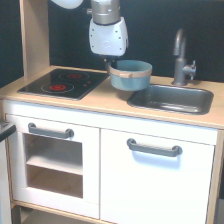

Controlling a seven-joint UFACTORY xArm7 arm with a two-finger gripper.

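Note:
A white robot arm with its gripper hangs over the toy kitchen counter, its fingertips at the left rim of a teal pot. The pot is between the black stovetop and the sink, near the sink's left edge. Whether the fingers are shut on the rim is too small to tell.
A grey faucet stands behind the sink. Wooden panel at the left, dark back wall. Below are white cabinet doors with grey handles and an open shelf at lower left.

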